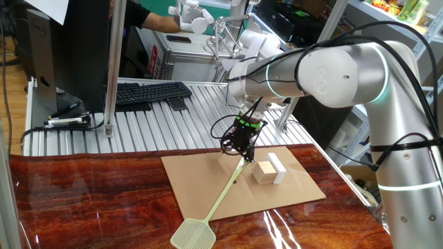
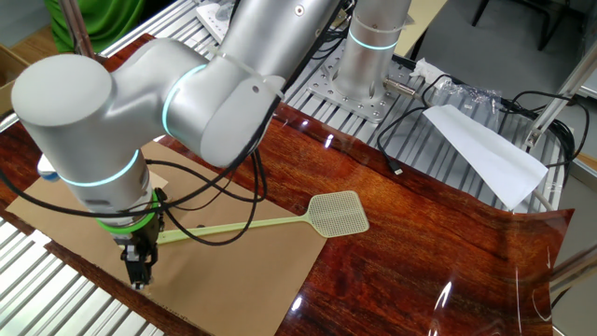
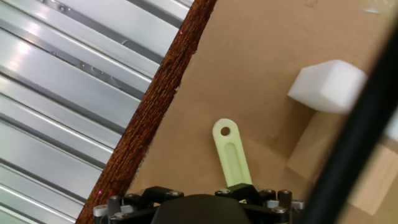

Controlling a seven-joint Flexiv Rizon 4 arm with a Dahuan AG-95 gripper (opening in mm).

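Observation:
A pale green fly swatter lies on the cardboard sheet, its mesh head extending onto the dark wood and its handle running up to my gripper. In the wrist view the handle's holed end emerges from beneath the right-hand finger, off to one side of the gap. My gripper points down low over the sheet in exterior view 2. Its tips are dark and small, so how far apart they stand is unclear. No grasp on the handle can be made out.
Close to the gripper, a wooden block stands beside a white block on the cardboard. The glossy wooden tabletop is clear on the left. Loose black cables hang around the wrist.

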